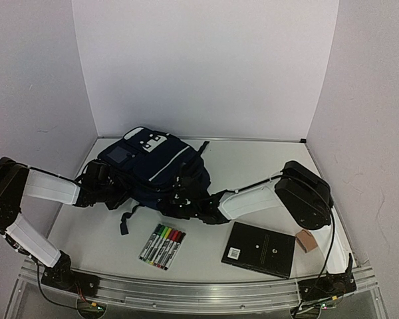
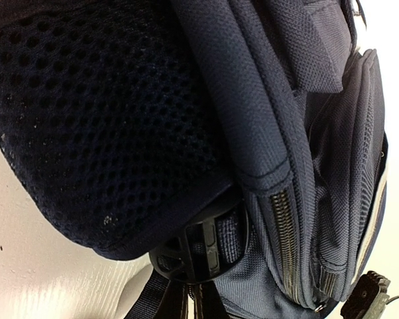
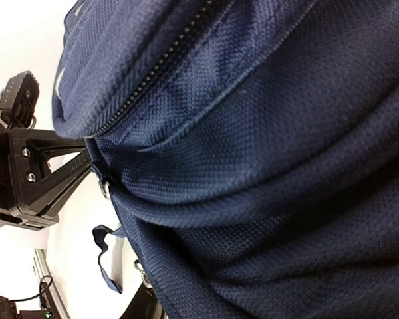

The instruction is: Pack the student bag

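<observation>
The dark blue backpack [image 1: 166, 159] lies on its side at the back left of the table, a loose strap [image 1: 124, 224] trailing from its front. At its left front edge is my left gripper [image 1: 122, 201]; in the left wrist view its narrow fingers [image 2: 175, 302] are close together near the bag's lower edge, and what lies between them is unclear. My right gripper [image 1: 166, 207] is against the bag's front right side. Fabric hides most of its fingers in the right wrist view. Several colored markers [image 1: 162, 246] and a black notebook [image 1: 259, 248] lie in front.
A small brown item [image 1: 306, 240] sits just right of the notebook, close to the right arm. Free table shows at the back right and front left. Walls [image 1: 206, 66] enclose the back and sides, and a metal rail [image 1: 206, 286] runs along the front.
</observation>
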